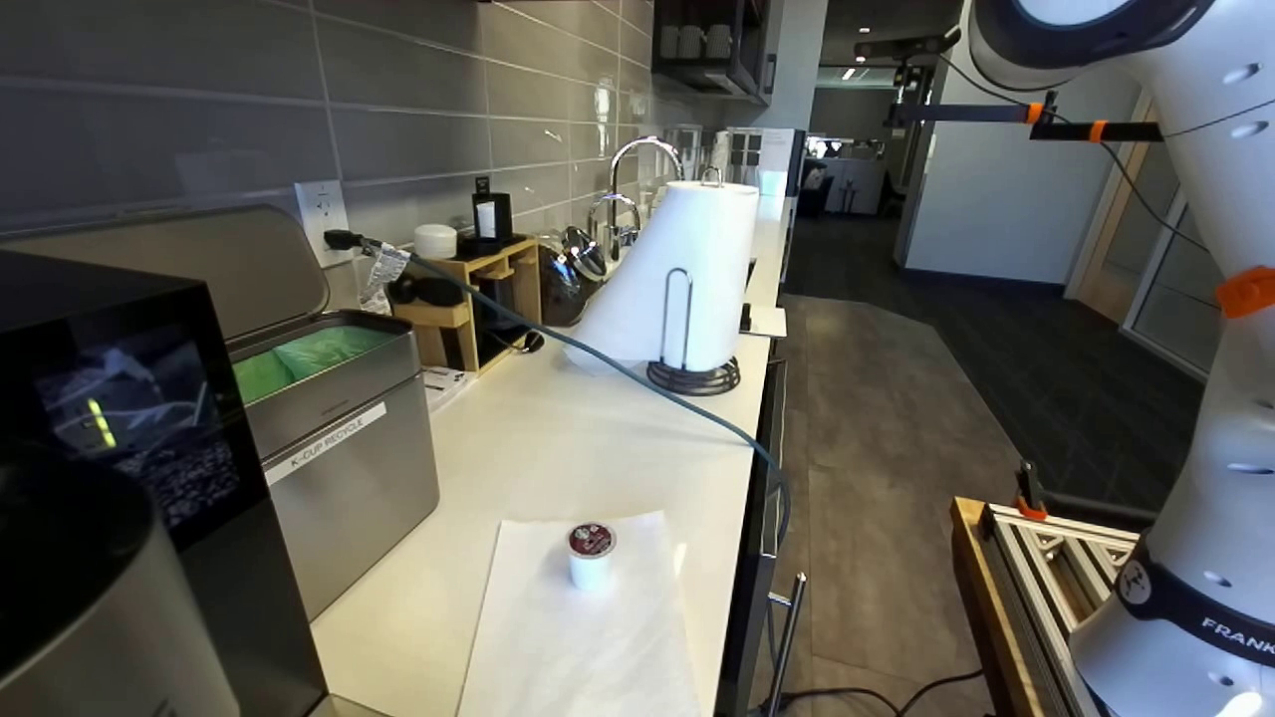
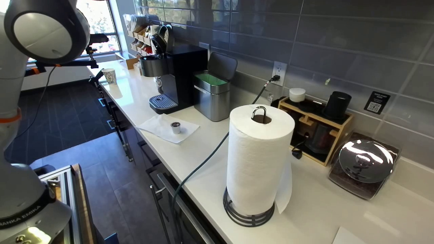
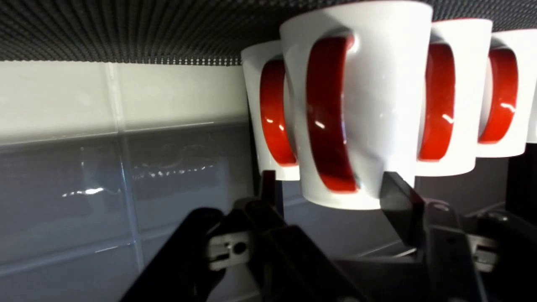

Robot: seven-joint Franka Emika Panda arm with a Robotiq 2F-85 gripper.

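Note:
In the wrist view, several white mugs with red handles stand in a row against a black textured mat (image 3: pixel 166 35). The nearest mug (image 3: pixel 382 110) faces me with its handle (image 3: pixel 324 115). My gripper is part open, with the narrower end of this mug in line with the gap. One fingertip (image 3: pixel 402 206) overlaps the mug's edge at the right; whether they touch, I cannot tell. On the left, the other fingertip (image 3: pixel 269 188) shows clear of the nearest mug. Both exterior views leave the gripper out of frame.
Neighbouring mugs (image 3: pixel 272 110) crowd the nearest one on both sides. On the counter are a coffee pod (image 2: pixel 175 128) on a paper towel (image 2: pixel 160 126), a coffee machine (image 2: pixel 185 73), a steel bin (image 2: pixel 211 99) and a paper towel roll (image 2: pixel 258 166).

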